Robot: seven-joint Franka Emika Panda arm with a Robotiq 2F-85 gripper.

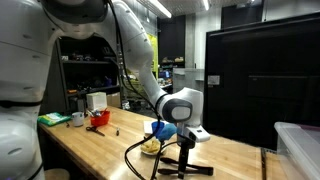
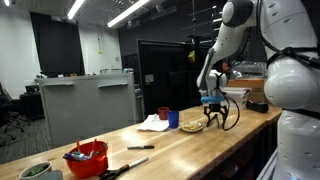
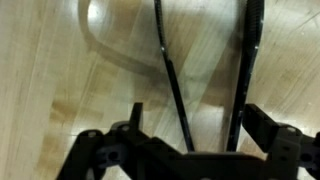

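Two black arms of what looks like a pair of tongs (image 3: pixel 244 80) lie on the wooden table. They run lengthwise through the wrist view, spread a little apart, and go out of sight between my fingers at the bottom. My gripper is open, one finger on either side of the dark arms, with a gap showing at the left side only. In exterior view 1 the gripper (image 1: pixel 183 166) points down low over the black tongs (image 1: pixel 202 170), close to the tabletop. Whether the fingertips touch the table cannot be made out.
A bowl with yellow contents (image 2: pixel 191 127) stands beside the gripper, near a blue cup (image 2: pixel 173 119), a red cup (image 2: pixel 163 112) and a white cloth (image 2: pixel 152 123). A red basket (image 2: pixel 87 160) is farther off. A clear bin (image 1: pixel 298 148) borders the right. Between them much tabletop is bare.
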